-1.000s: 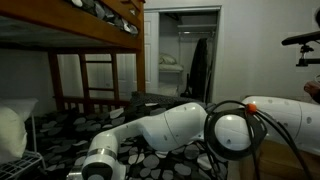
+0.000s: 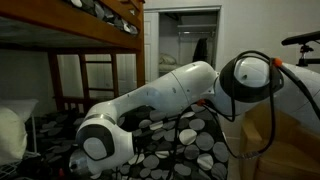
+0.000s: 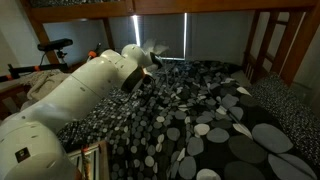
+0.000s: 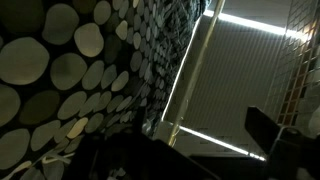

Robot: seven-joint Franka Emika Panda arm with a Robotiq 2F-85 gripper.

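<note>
In the wrist view, the dark fingers of my gripper stand wide apart along the lower edge. My gripper is open, with no object visibly held. A thin pale rod or cord (image 4: 198, 65) crosses the view in front of the blinds and runs down towards the gap between the fingers. Whether it touches them is unclear. Closed window blinds (image 4: 232, 80) lie beyond, with light along their edges. In the second exterior view, the arm (image 3: 95, 85) reaches to the window end of the bed, its gripper small and hard to make out.
A bed with a dark, dotted cover (image 3: 190, 120) spreads below the arm. Wooden bunk framing (image 2: 75, 30) hangs overhead at the left. A wire rack (image 4: 298, 65) is close by on the right of the wrist view. A tan chair (image 2: 285, 150) stands behind the arm.
In the first exterior view, the arm's elbow and wrist have risen steadily over the last second. The wire rack at the lower left now shows less clearly.
</note>
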